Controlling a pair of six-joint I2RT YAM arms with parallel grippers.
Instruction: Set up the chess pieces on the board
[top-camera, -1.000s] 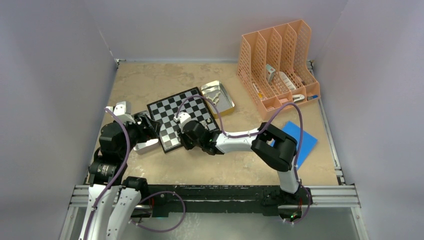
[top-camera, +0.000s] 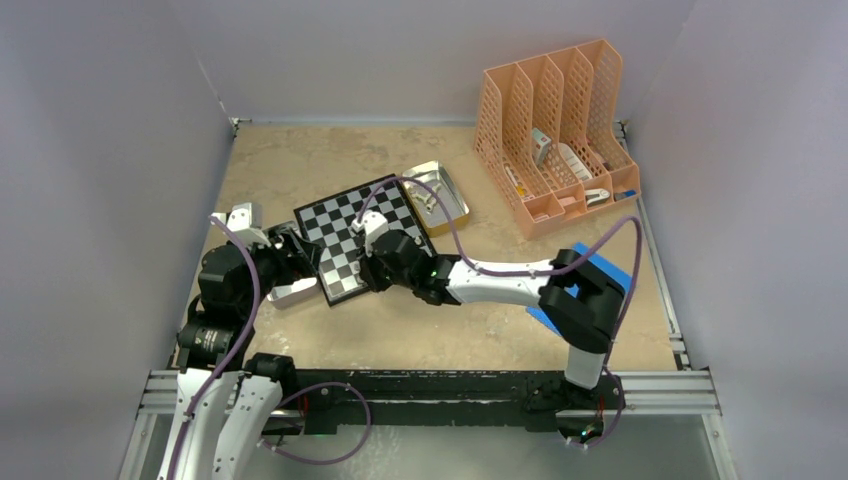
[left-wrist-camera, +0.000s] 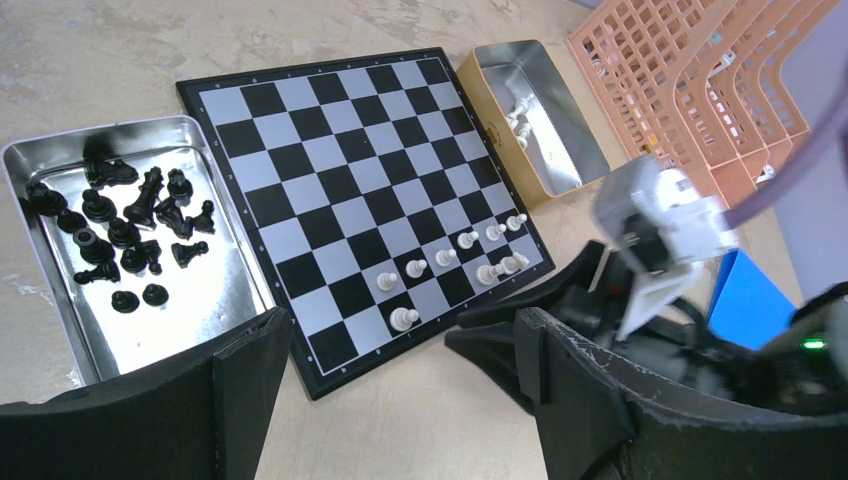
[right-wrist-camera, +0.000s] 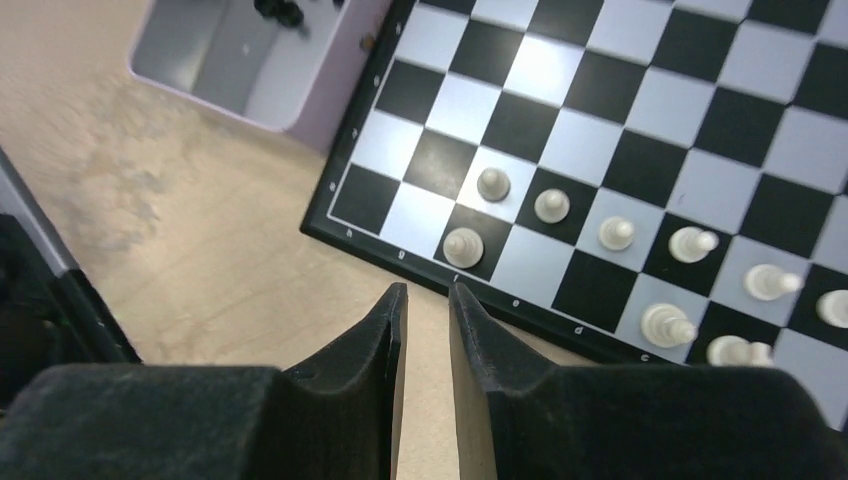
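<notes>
The chessboard (left-wrist-camera: 340, 176) carries several white pieces (right-wrist-camera: 463, 247) along its near rows. Black pieces (left-wrist-camera: 141, 203) lie or stand in a steel tray at the board's left. More white pieces (left-wrist-camera: 521, 110) lie in a yellow-sided tray (left-wrist-camera: 570, 150) at the back right. My left gripper hangs open above the table left of the board, nothing between its fingers. My right gripper is at the board's near edge, its fingers slightly apart, with nothing between the tips.
A pink organiser (top-camera: 550, 140) with small items stands at the back right. A blue sheet (top-camera: 610, 268) lies to the right, partly under my right arm. The table's front middle is clear.
My right arm has shifted, its elbow moving right and its wrist slightly raised near the board's near edge. The left arm has not moved.
</notes>
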